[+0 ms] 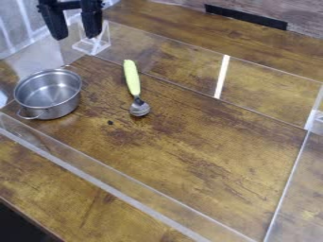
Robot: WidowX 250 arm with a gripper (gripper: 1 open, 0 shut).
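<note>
A black gripper (pixel 74 23) hangs at the top left, its two fingers pointing down and spread apart, with nothing seen between them. It is above and behind a steel pot (pixel 48 95) with small handles, which sits on the wooden surface at the left. Right of the pot lies a spoon (pixel 132 83) with a pale yellow-green handle at the back and its metal head toward the front.
Clear acrylic walls (pixel 151 201) border the work area at the front, back, left and right. The middle and right of the wooden surface (pixel 221 142) are clear. A dark slot is at the back right.
</note>
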